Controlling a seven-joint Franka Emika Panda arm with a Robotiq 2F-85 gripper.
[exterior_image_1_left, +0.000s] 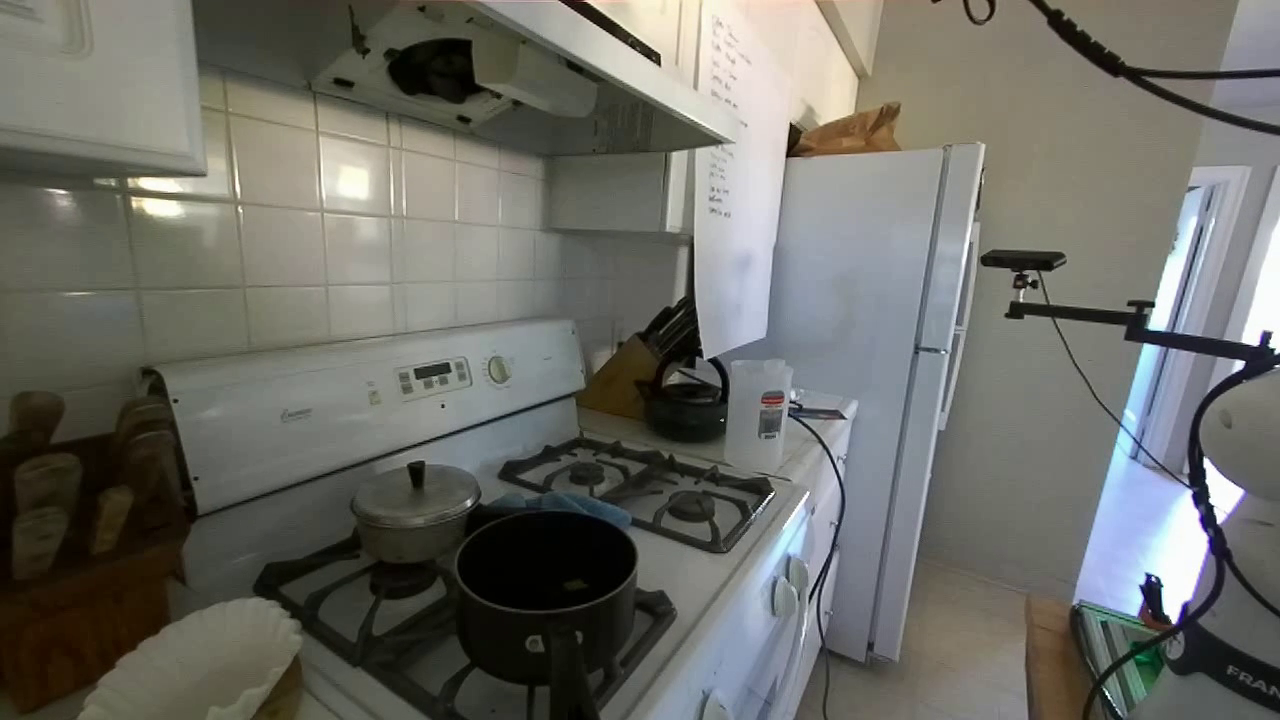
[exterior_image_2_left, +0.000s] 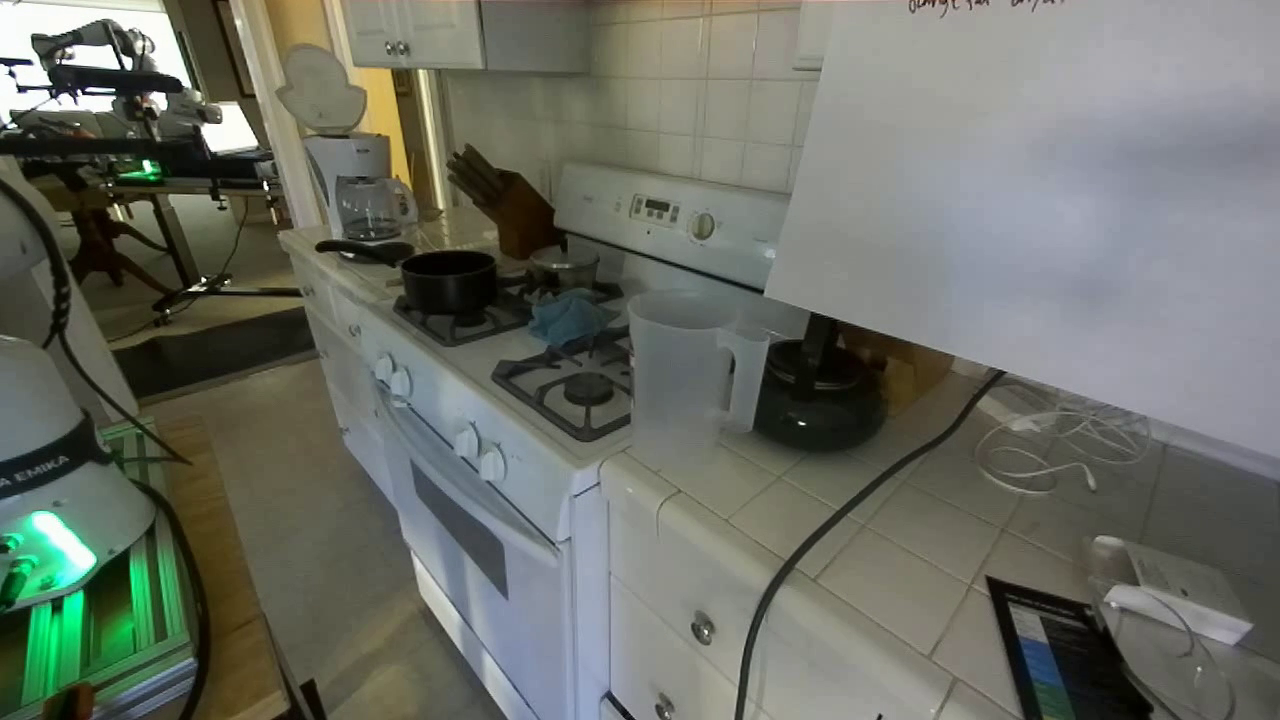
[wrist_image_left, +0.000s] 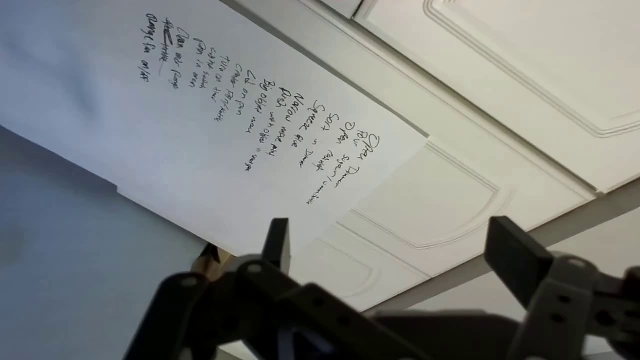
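My gripper stands open in the wrist view, its two dark fingers wide apart and nothing between them. It faces the white cabinet doors (wrist_image_left: 444, 192) and a large sheet of paper (wrist_image_left: 198, 132) with handwriting, which hangs beyond the fingers. Neither exterior view shows the gripper; only the arm's base (exterior_image_2_left: 48, 480) is visible there. On the stove sit a black pot (exterior_image_1_left: 546, 600), a lidded silver pot (exterior_image_1_left: 414, 510) and a blue cloth (exterior_image_2_left: 566, 317). Inside the black pot lies a small yellowish piece, too small to identify.
A clear pitcher (exterior_image_2_left: 678, 372) and a black kettle (exterior_image_2_left: 816, 396) stand on the counter right of the stove. Knife blocks flank the stove. The range hood (exterior_image_1_left: 540, 78) juts out above it. A black cable (exterior_image_2_left: 828, 534) crosses the counter edge.
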